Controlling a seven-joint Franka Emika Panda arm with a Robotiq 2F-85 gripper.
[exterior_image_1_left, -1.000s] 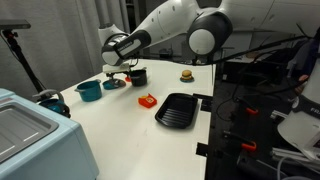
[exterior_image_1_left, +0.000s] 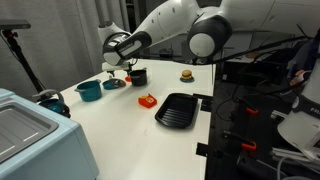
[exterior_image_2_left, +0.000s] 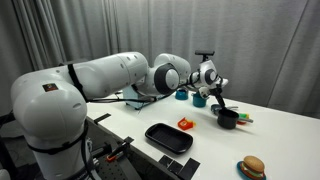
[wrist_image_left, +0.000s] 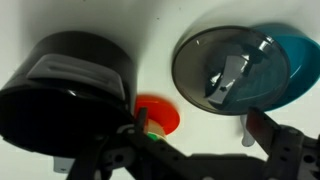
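Note:
My gripper stands open over the far part of the table, nothing between its fingers. In the wrist view a clear, dark-rimmed lid (wrist_image_left: 205, 75) lies ahead of the fingers, partly over a teal dish (wrist_image_left: 301, 62). To the left is a black pot (wrist_image_left: 75, 50), its interior dark. Between pot and lid shows a red dish (wrist_image_left: 163, 112) with something green and orange, partly hidden by a finger. From exterior view 1, the black pot (exterior_image_1_left: 139, 78) is right of the gripper (exterior_image_1_left: 118, 67); a teal pot (exterior_image_1_left: 90, 92) is to the left.
Nearer stand a black tray (exterior_image_1_left: 178, 111) and a small red-and-yellow item (exterior_image_1_left: 148, 101). A toy burger (exterior_image_2_left: 252, 166) sits off to one side. A pale blue-and-white box (exterior_image_1_left: 40, 140) and a dark kettle (exterior_image_1_left: 50, 98) occupy the left. Much of the near white table is bare.

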